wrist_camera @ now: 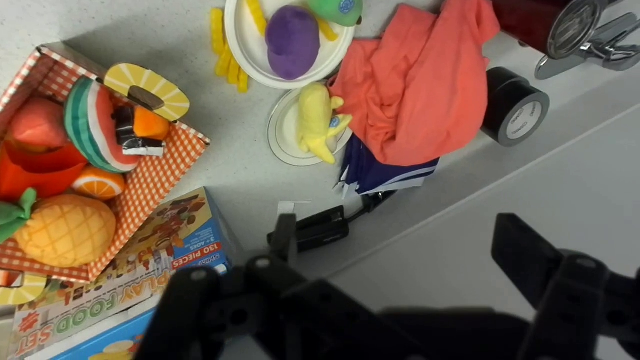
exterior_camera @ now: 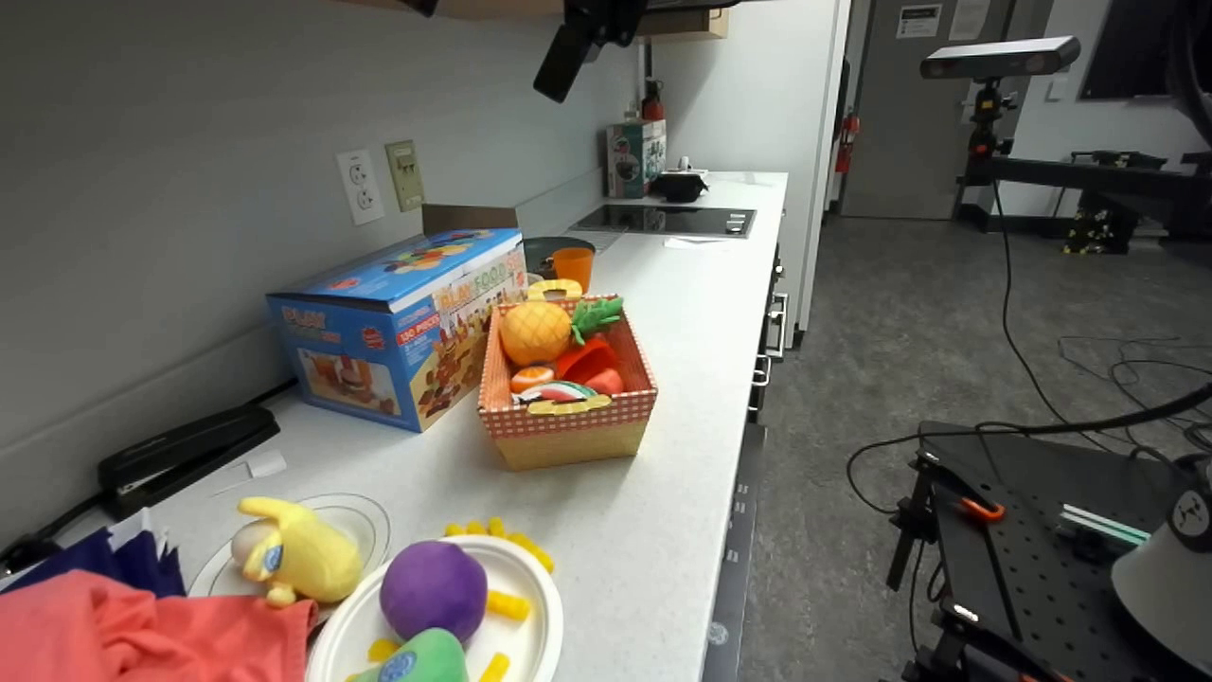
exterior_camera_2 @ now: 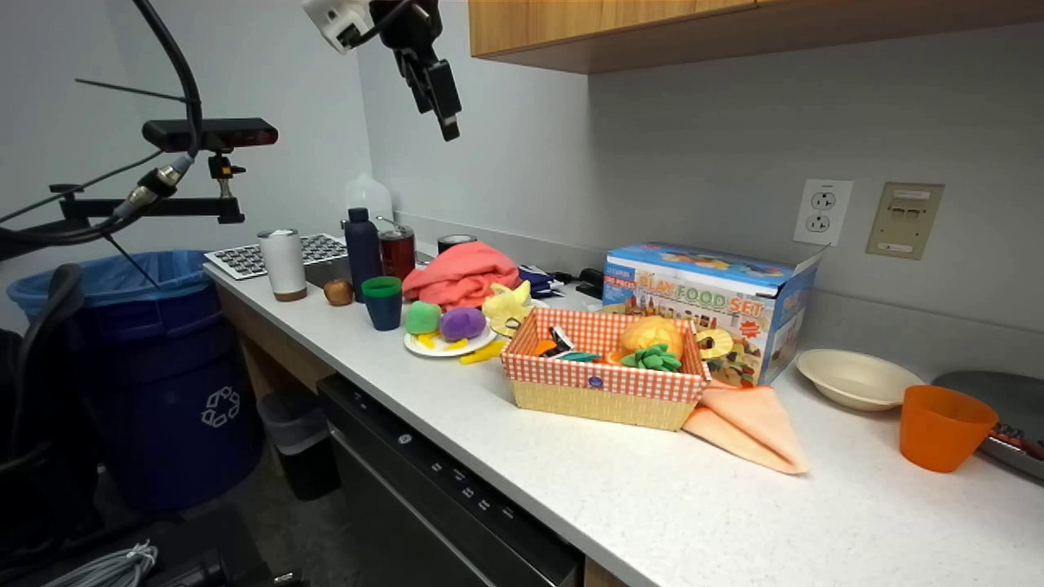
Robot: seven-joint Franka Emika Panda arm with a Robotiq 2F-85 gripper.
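Observation:
High over the counter, my gripper is open, with a wide empty gap between its fingers; in exterior view 2 it hangs well above everything, near the wall. Toy food fills a red-checked basket [exterior_camera: 581, 439]: a pineapple [exterior_camera: 535, 333], a watermelon slice [wrist_camera: 96, 125] and an orange slice [wrist_camera: 99, 182], among others. On a white plate [wrist_camera: 249, 57] in front of the salmon cloth [wrist_camera: 420, 78] lie a purple plush [wrist_camera: 292, 42], a green plush [wrist_camera: 339, 9] and yellow sticks. A yellow plush [wrist_camera: 316, 117] rests on a smaller plate beside it.
The play food box [exterior_camera: 392, 330] stands against the wall beside the basket. A black stapler [exterior_camera: 187, 455], a tape roll [wrist_camera: 514, 107], an orange cup [exterior_camera_2: 941, 427] and a dark bottle [exterior_camera_2: 362, 249] also stand around. The wooden cabinet [exterior_camera_2: 626, 34] overhangs the counter. Bare counter lies along the front edge.

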